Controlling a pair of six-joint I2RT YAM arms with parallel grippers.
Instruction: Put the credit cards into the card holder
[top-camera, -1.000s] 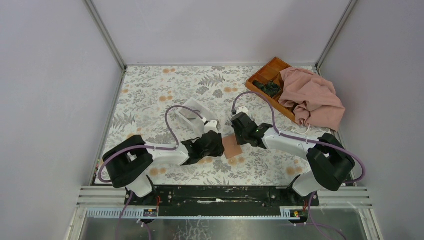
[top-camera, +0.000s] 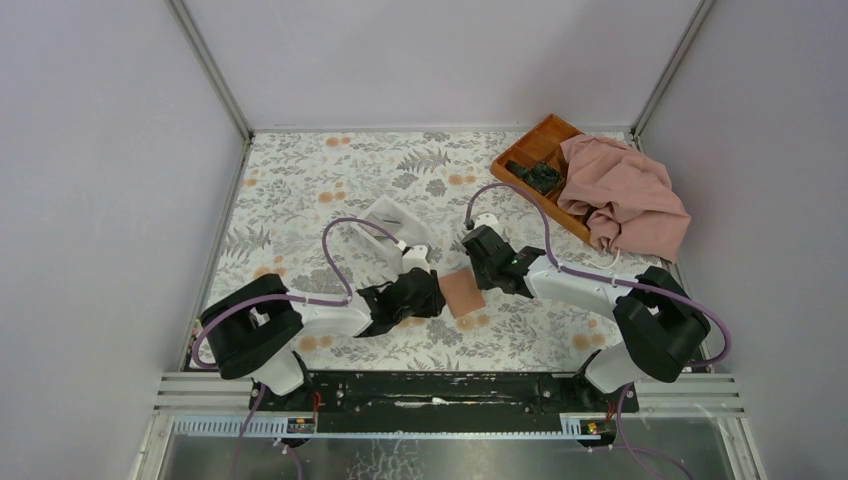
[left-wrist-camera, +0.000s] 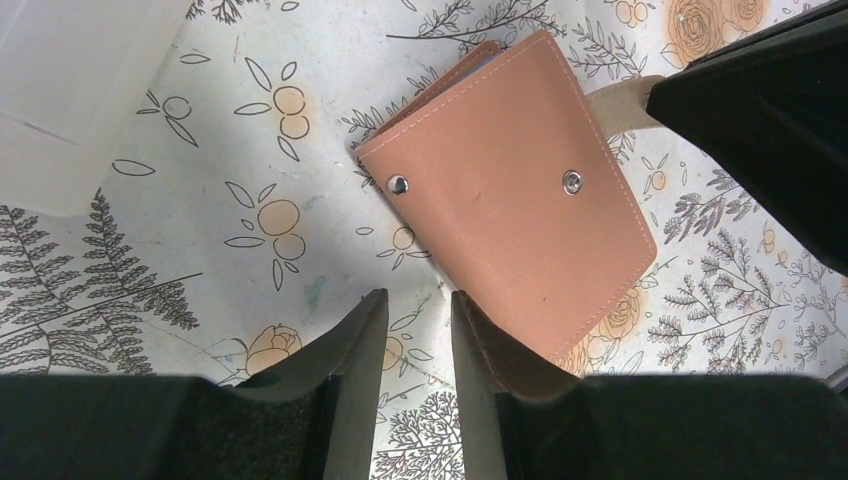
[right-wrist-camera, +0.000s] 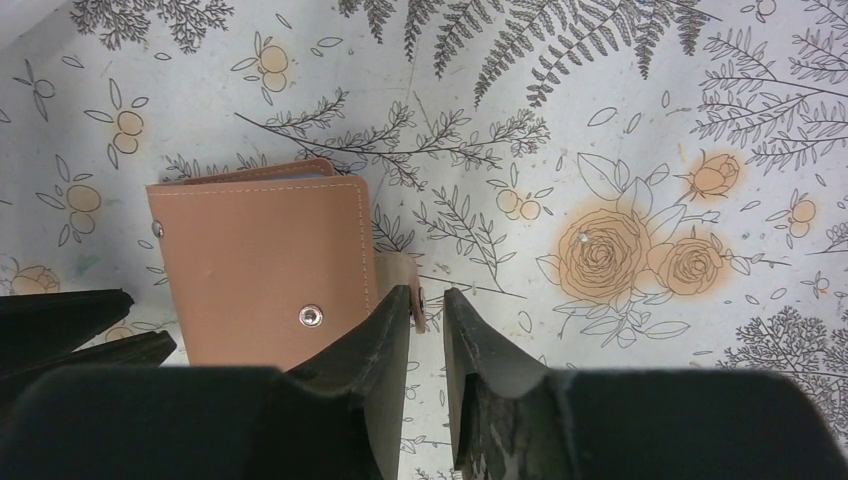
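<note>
A closed tan leather card holder (top-camera: 461, 293) lies on the patterned table between both grippers. In the left wrist view the card holder (left-wrist-camera: 515, 195) shows two metal snaps, with a thin bluish edge in its open side. My left gripper is partly open beside it, bare table showing between its fingertips. My right gripper stands slightly open at the opposite side. There the holder's strap (right-wrist-camera: 398, 275) reaches the left finger, and its end shows in the narrow gap. Whether they touch, I cannot tell. No separate card is clearly visible.
A white tray (top-camera: 374, 209) stands behind the left gripper. At the back right is a wooden box (top-camera: 549, 131) holding a dark green item, with a pink cloth (top-camera: 620, 190) draped over it. The table's back left and front are otherwise clear.
In the top view my left gripper has shifted slightly left, uncovering more of the holder's left side. My right gripper stays almost where it was.
</note>
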